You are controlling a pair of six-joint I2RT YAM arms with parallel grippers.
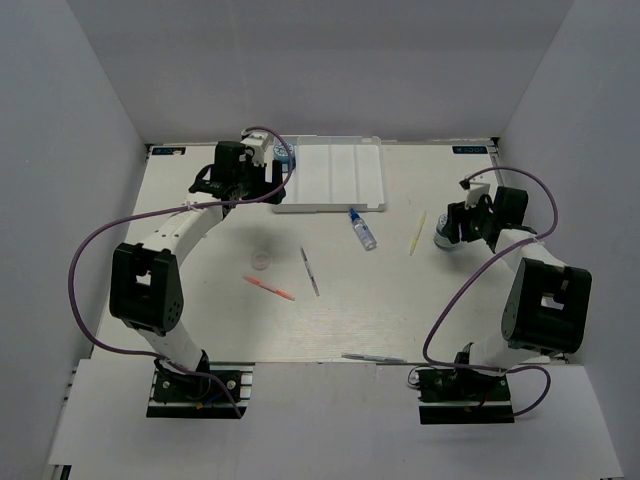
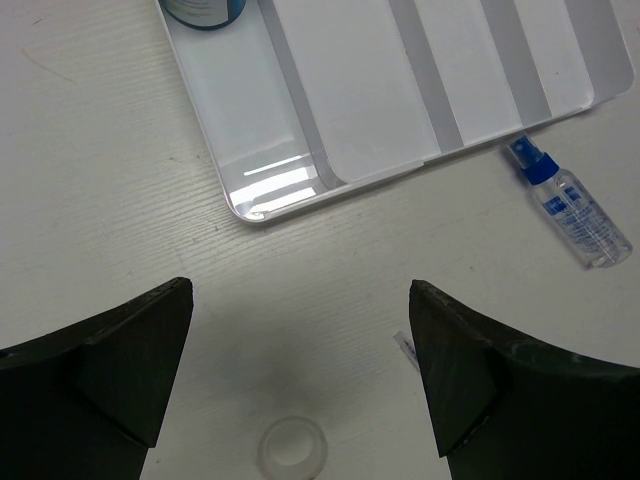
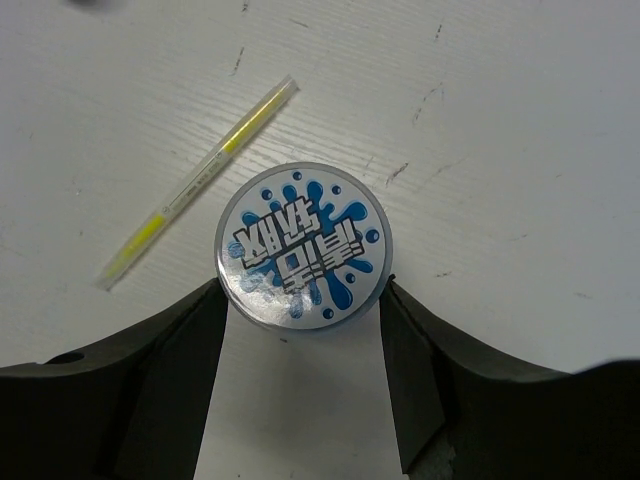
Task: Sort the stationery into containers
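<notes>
My right gripper is shut on a round container with a blue splash lid [image 3: 300,240], right of a yellow highlighter [image 3: 195,185]. My left gripper is open over the table, near the compartmented white tray [image 1: 340,175], whose left compartment holds a blue-labelled container [image 2: 203,10]. A blue-capped spray bottle [image 1: 362,232] lies before the tray. A pen [image 1: 309,270], an orange marker [image 1: 268,287], a small clear ring-like item [image 2: 292,447] and a grey pen [image 1: 372,357] at the front edge lie on the table.
Grey walls enclose both sides and the back. The table's front centre and the area right of the highlighter are mostly clear. Purple cables loop over both arms.
</notes>
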